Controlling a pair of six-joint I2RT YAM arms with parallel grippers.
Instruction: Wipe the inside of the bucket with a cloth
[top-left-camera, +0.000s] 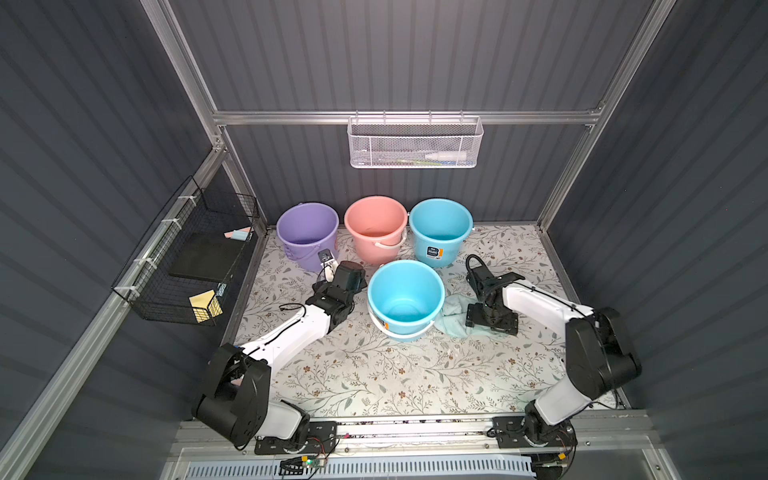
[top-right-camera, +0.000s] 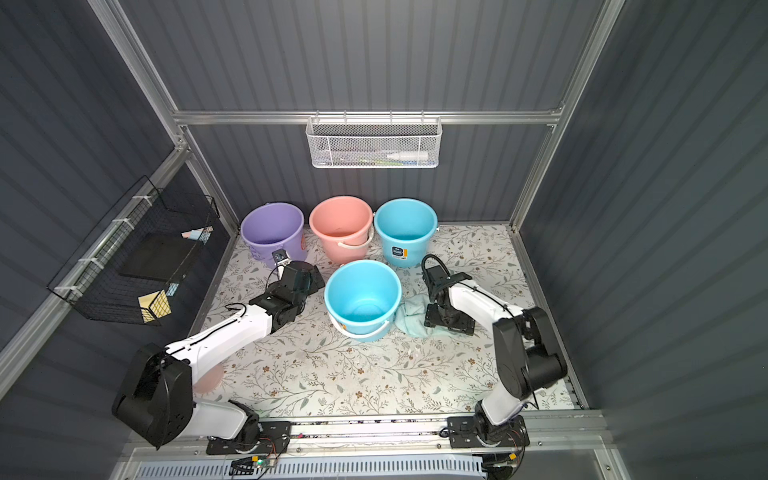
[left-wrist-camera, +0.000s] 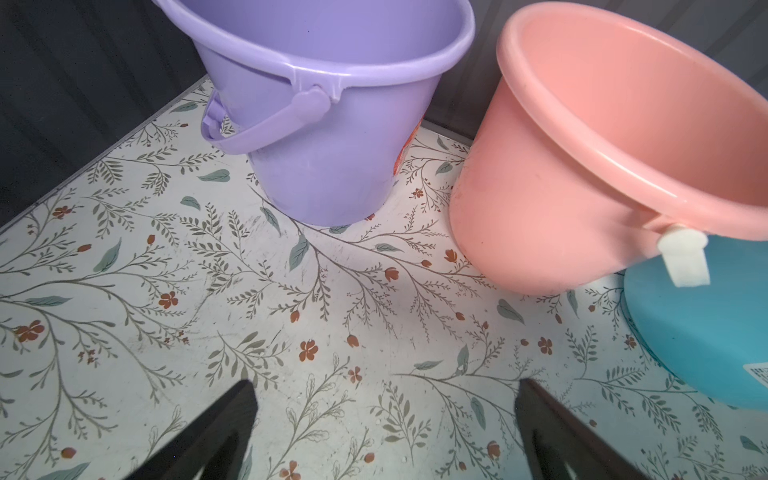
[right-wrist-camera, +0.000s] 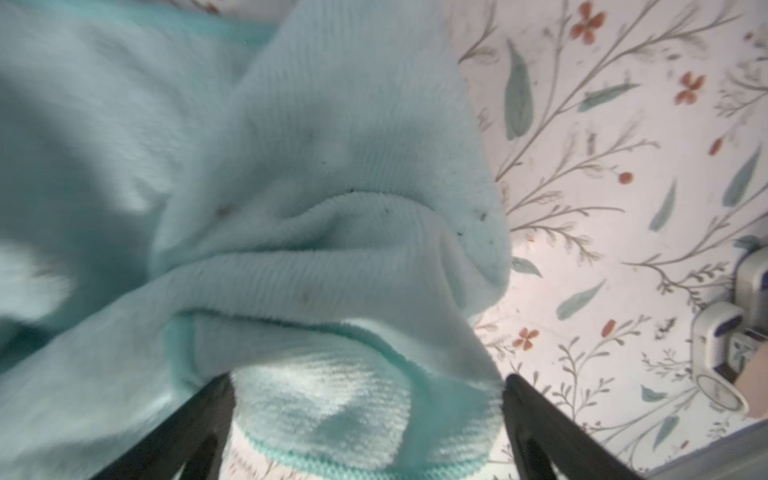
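A light blue bucket (top-left-camera: 405, 297) stands upright in the middle of the table, its white handle hanging on the near side. The crumpled pale teal cloth (top-left-camera: 454, 316) lies on the table to its right, partly under the right gripper. In the right wrist view, folds of the cloth (right-wrist-camera: 336, 280) fill the left and middle. My right gripper is open just over them, a finger on either side of a fold. My left gripper is open above bare tabletop, left of the bucket, with nothing between its fingers.
Along the back stand a purple bucket (top-left-camera: 308, 232), a pink bucket (top-left-camera: 376, 228) and a second blue bucket (top-left-camera: 441, 228). A black wire basket (top-left-camera: 196, 264) is at the left wall, a white mesh basket (top-left-camera: 416, 144) on the back wall. The middle of the front table area is clear.
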